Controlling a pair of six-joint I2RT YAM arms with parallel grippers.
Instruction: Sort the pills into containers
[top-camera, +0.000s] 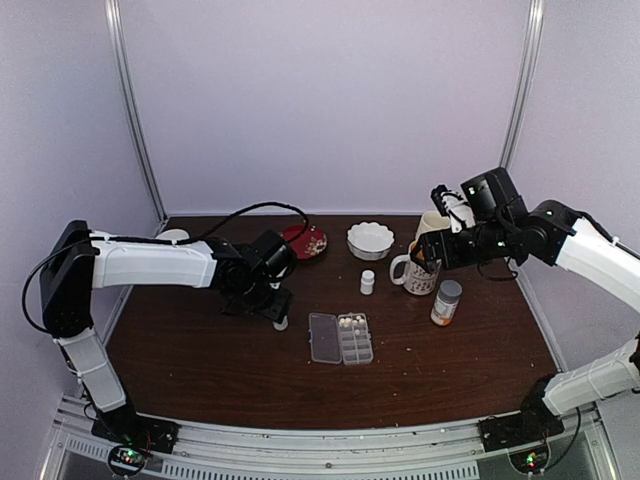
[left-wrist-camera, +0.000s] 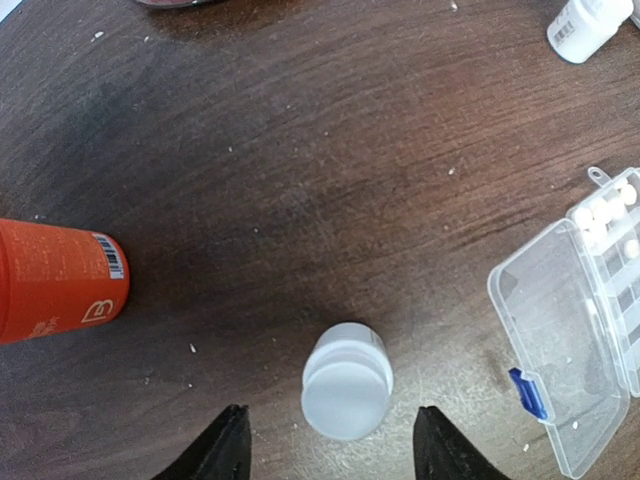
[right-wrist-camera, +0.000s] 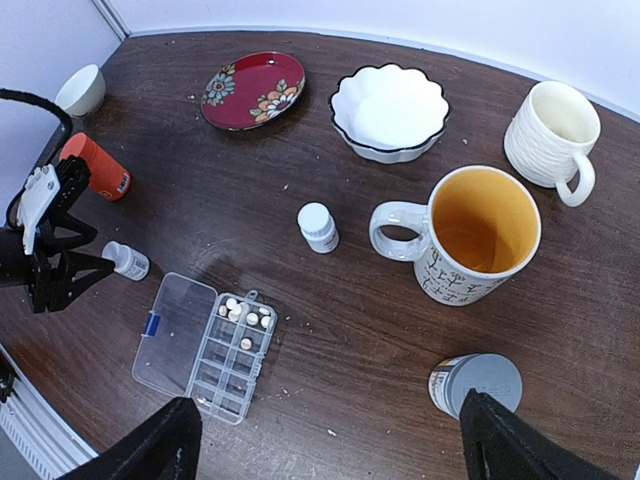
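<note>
A small white bottle (left-wrist-camera: 347, 385) stands upright on the table, between and just ahead of the parted fingers of my left gripper, which is open and holds nothing. Right of it lies the clear pill box (right-wrist-camera: 222, 375), its lid (right-wrist-camera: 174, 332) folded back. Several white pills (right-wrist-camera: 241, 309) sit in compartments at one end of the box; other compartments look empty. A second white bottle (right-wrist-camera: 318, 229) stands near the mug. High over the table's right side, my right gripper is open with nothing between its fingers.
An orange bottle (left-wrist-camera: 62, 280) stands left of the small bottle. Toward the back are a red plate (top-camera: 304, 241), a white bowl (top-camera: 370, 240) and a handled mug (right-wrist-camera: 470, 275). A grey-lidded jar (top-camera: 446, 302) stands at right. The front of the table is clear.
</note>
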